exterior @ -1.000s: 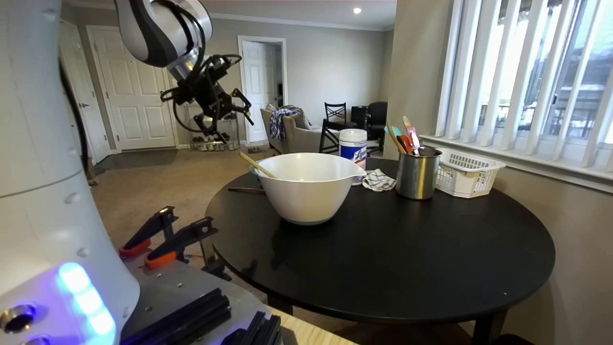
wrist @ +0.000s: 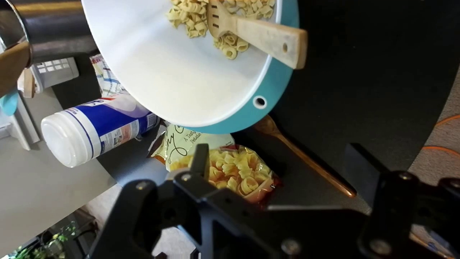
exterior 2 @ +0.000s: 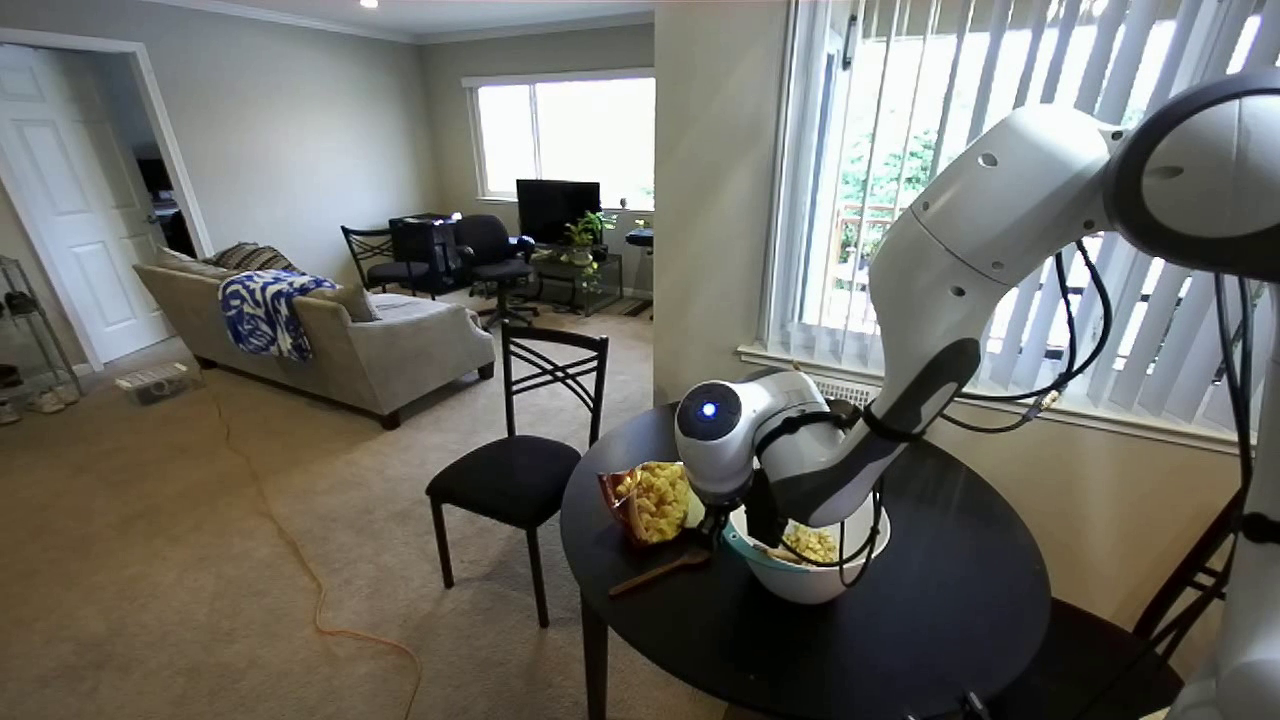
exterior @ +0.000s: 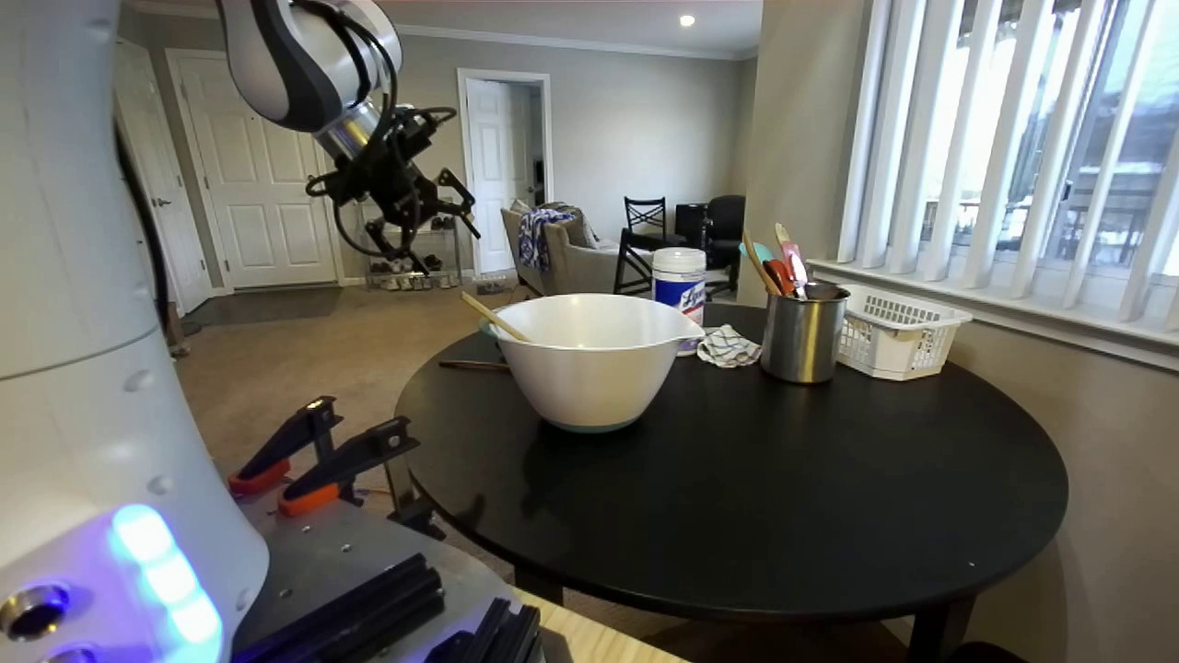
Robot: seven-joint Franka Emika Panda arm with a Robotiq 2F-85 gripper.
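With its fingers wide apart and nothing between them, my gripper is open, raised above and to the left of the bowl in the first exterior view. The white bowl has a teal outer rim and holds pasta. A slotted wooden spatula leans over its rim. Seen from the wrist, a wooden spoon lies on the black table beside the bowl. A bag of pasta rests nearby, partly covered by one finger. In the second exterior view the arm hides part of the bowl.
Behind the bowl stand a wipes canister and a checked cloth. A steel utensil pot and a white basket sit by the window. The front and right of the table are clear.
The gripper has shifted very slightly left in the first exterior view, still open. The bowl and the other things on the table stay where they were.
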